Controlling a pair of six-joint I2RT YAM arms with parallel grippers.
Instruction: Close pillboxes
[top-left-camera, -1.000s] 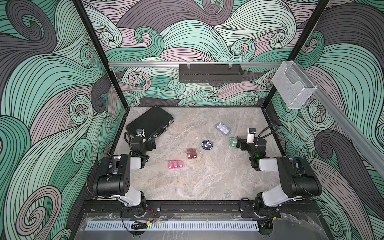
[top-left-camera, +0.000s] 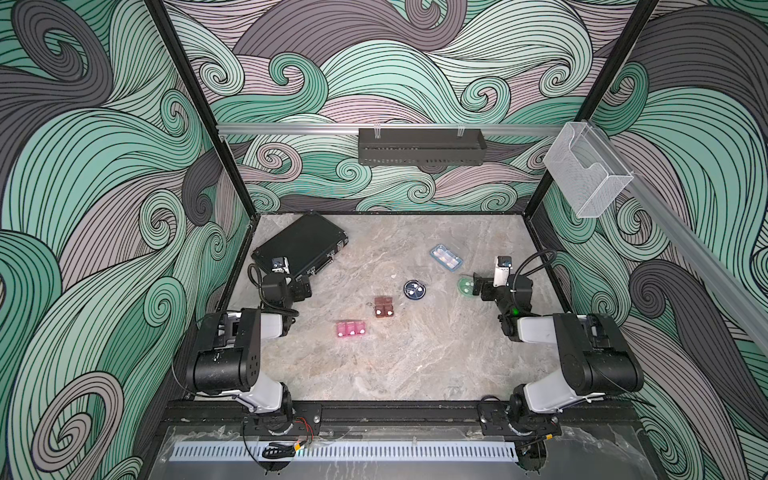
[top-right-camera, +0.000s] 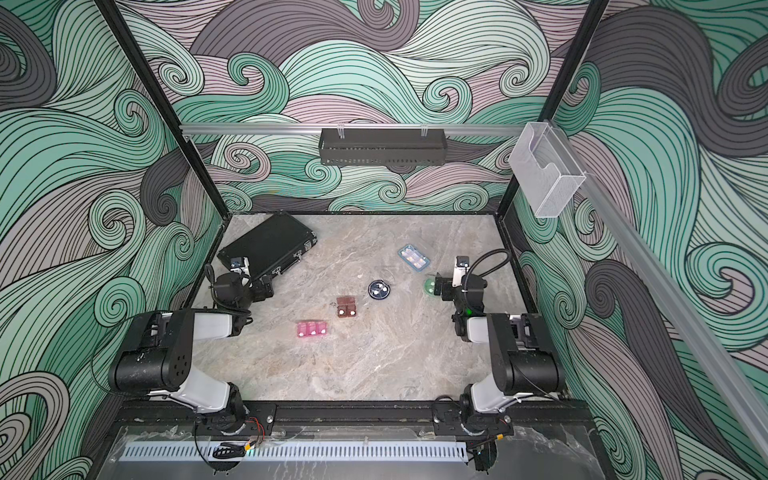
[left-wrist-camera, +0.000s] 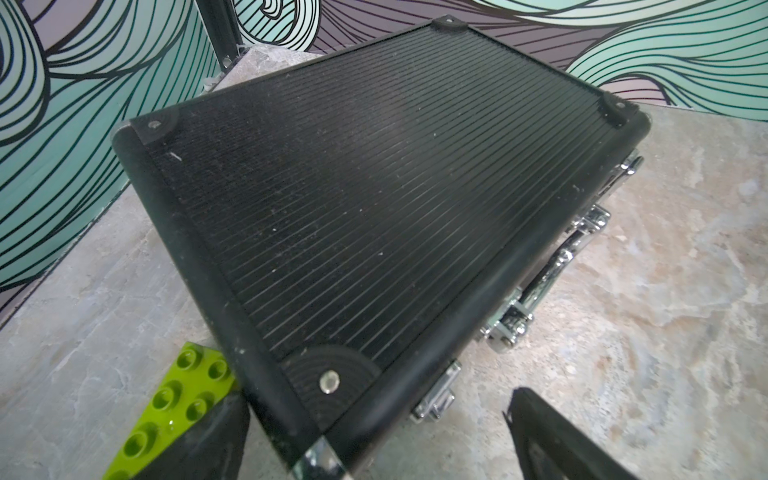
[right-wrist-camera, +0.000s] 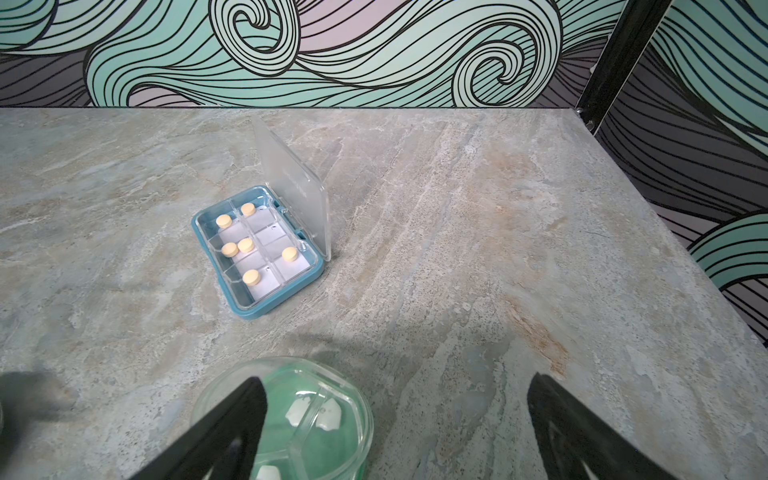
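In the right wrist view a blue pillbox (right-wrist-camera: 268, 296) with several pills has its clear lid (right-wrist-camera: 297, 188) raised. Nearer, a round green pillbox (right-wrist-camera: 292, 400) sits beyond the left finger of my right gripper, which is open and empty. The top left view shows a round dark blue pillbox (top-left-camera: 414, 289), a brown pillbox (top-left-camera: 384, 307) and a pink pillbox (top-left-camera: 350, 329) mid-table, all with white pills showing; their lids are too small to judge. Near the black case, my left gripper hangs open with nothing between its fingers.
The black case (left-wrist-camera: 384, 184) with metal latches fills the back left of the table. Against its side lies a green toy brick (left-wrist-camera: 172, 408). A mesh basket (top-left-camera: 586, 169) is mounted at the right wall. Bare table (top-left-camera: 424, 360) lies along the front.
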